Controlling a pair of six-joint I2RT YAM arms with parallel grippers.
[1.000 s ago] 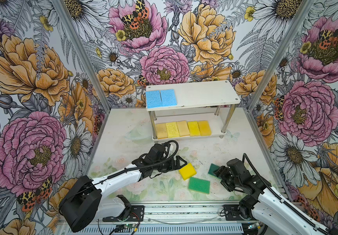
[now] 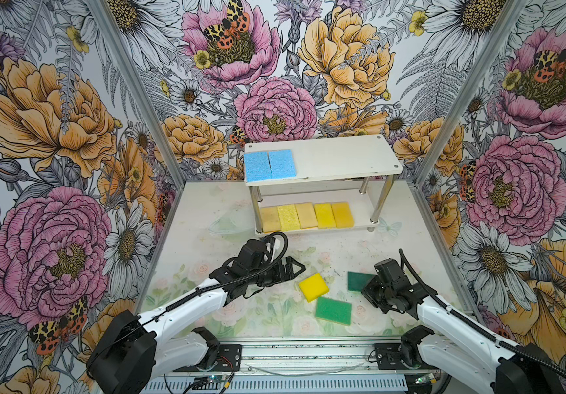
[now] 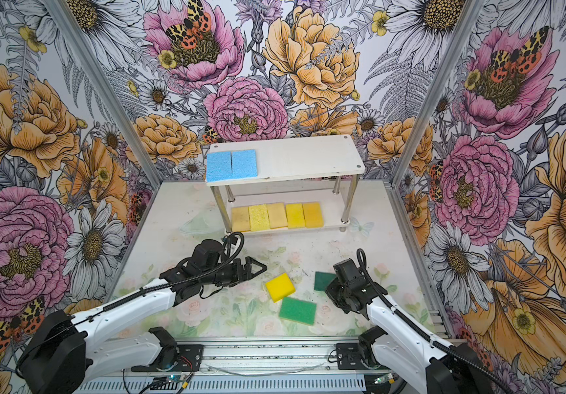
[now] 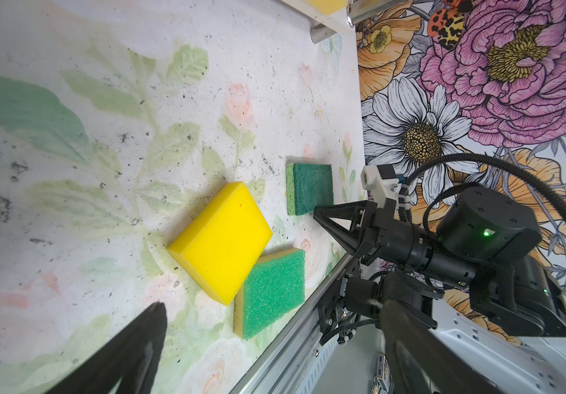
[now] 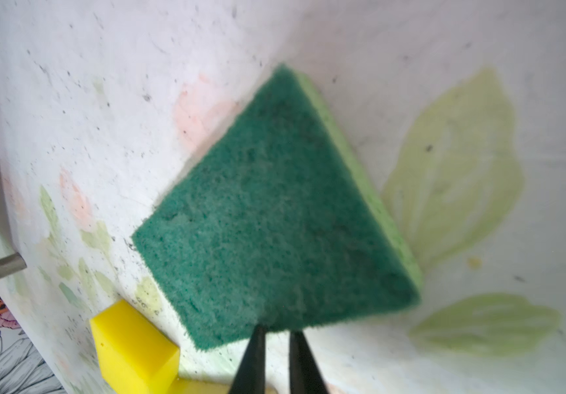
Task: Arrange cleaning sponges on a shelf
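A dark green sponge (image 5: pixel 263 216) lies in front of my right gripper. Its fingers are close together with a narrow gap, their tips at the sponge's near edge; whether they grip it is unclear. My left gripper stands wide open and empty, left of a yellow sponge (image 2: pixel 314 287). Beside that lies a bright green sponge (image 2: pixel 333 311), close to the yellow one. On the shelf's top board (image 2: pixel 335 157), two blue sponges (image 2: pixel 269 164) sit side by side at the left. Several yellow and tan sponges (image 2: pixel 306 215) form a row on the lower board.
Metal posts (image 2: pixel 382 200) carry the shelf's top board, whose middle and right are bare. A short bare stretch (image 2: pixel 361 213) shows at the lower board's right end. Open tabletop (image 2: pixel 217 203) lies left of the shelf.
My left gripper has drawn back leftward from the yellow sponge. The right gripper has moved slightly left and away from the front edge, and the dark green sponge has turned, showing more of itself.
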